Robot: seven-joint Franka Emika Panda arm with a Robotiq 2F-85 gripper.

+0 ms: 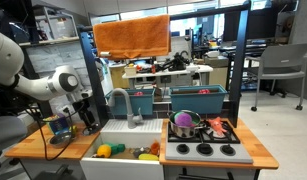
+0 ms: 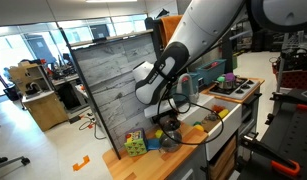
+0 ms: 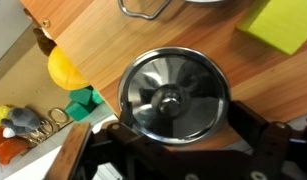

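Note:
A round shiny lid with a dark knob at its middle lies on the wooden counter in the wrist view. My gripper is open above it, one dark finger low on each side and nothing held between them. How far the fingers are from the lid is hard to judge. From the side, the gripper appears over the counter's left part, pointing down. In the first exterior view the white wrist hangs over the same end of the counter.
A silver pot with a wire handle and a yellow block adjoin the lid. A patterned box stands nearby. The sink holds several toy foods; a faucet rises behind it. A pot stands on the stove.

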